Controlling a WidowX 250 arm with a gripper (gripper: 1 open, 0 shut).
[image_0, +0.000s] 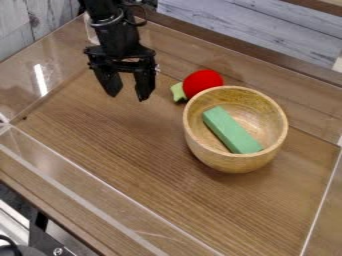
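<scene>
My black gripper (126, 78) hangs over the left part of the wooden table, open, with nothing seen between its fingers. To its right lie a red round object (203, 82) and a small green item (178, 92) beside it. A wooden bowl (267, 115) on the right holds a green block (230, 130).
The front and left of the table (120, 175) are clear. A pale object (96, 30) stands at the back left, partly behind the arm. A white plank wall runs along the back.
</scene>
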